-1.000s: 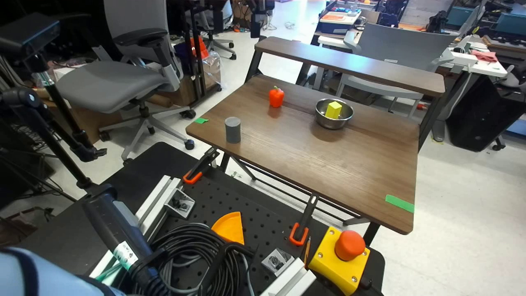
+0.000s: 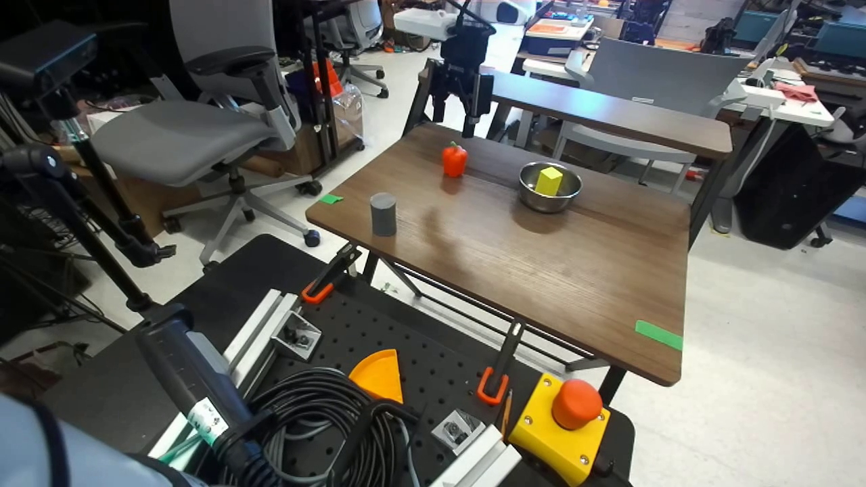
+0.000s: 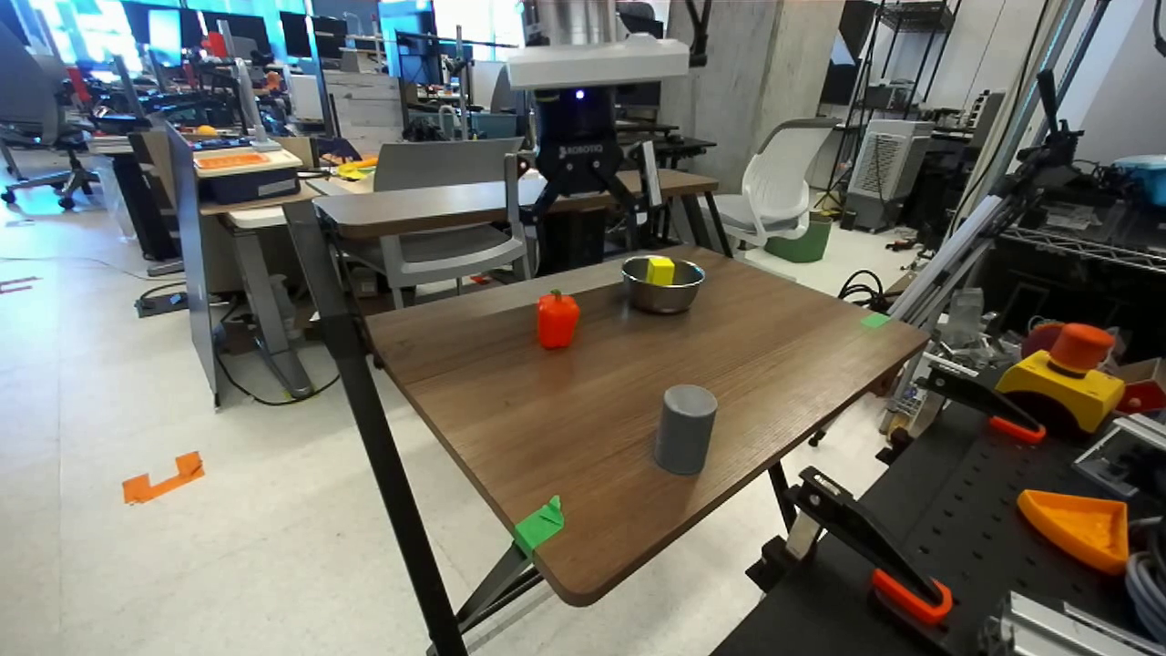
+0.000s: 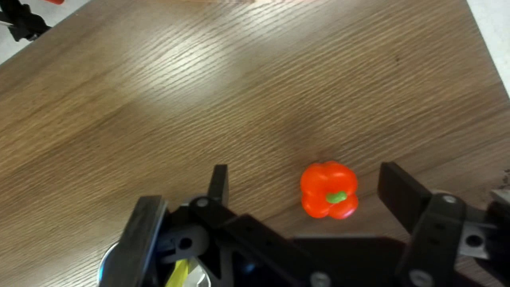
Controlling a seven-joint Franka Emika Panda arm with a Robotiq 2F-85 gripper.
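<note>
An orange-red bell pepper (image 2: 454, 161) with a green stem stands on the brown table, left of a metal bowl (image 2: 528, 193) in exterior view 1. Inside that bowl sits a yellow block (image 2: 549, 181). Toward the table's near left corner a grey cylinder (image 3: 686, 431) stands upright. My gripper hangs above the tabletop with its fingers wide apart and nothing held. In the wrist view the pepper (image 4: 329, 190) shows below, between the two fingers and nearer the right one. The bowl is mostly hidden behind the left finger there.
A raised shelf (image 2: 584, 109) runs along the table's back edge, close to the gripper. Green tape (image 2: 659, 333) marks the front right corner. The table's front middle and front right side are bare.
The gripper has come down and to the right in exterior view 1, from above the far left to over the table's back left. Pepper, bowl, block and cylinder have stayed put.
</note>
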